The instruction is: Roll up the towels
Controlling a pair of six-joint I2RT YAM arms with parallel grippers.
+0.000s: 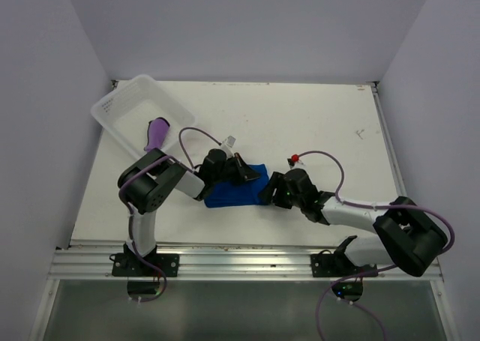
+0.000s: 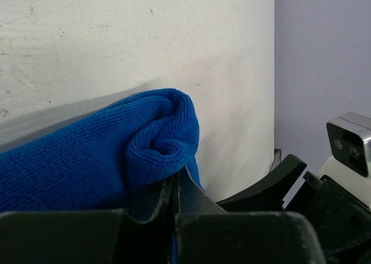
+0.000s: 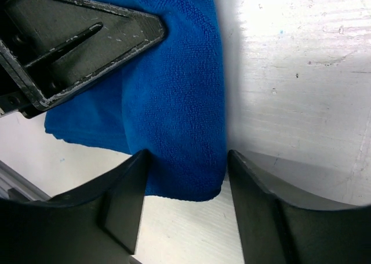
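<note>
A blue towel [image 1: 234, 195] lies at the front middle of the table, its right end curled into a thick fold. In the left wrist view, my left gripper is shut against that blue curl; whether cloth is pinched between its tips cannot be told. The right wrist view shows my right gripper open, one finger [image 3: 128, 185] and its partner on either side of the towel's near corner. My left gripper's dark finger [image 3: 87, 40] presses on the far part of the fold. A purple rolled towel [image 1: 157, 133] rests in the white basket.
The white basket [image 1: 109, 121] stands at the back left, behind the left arm. Bare table [image 1: 300, 120] stretches across the back and right. A metal rail [image 1: 240, 258] runs along the front edge.
</note>
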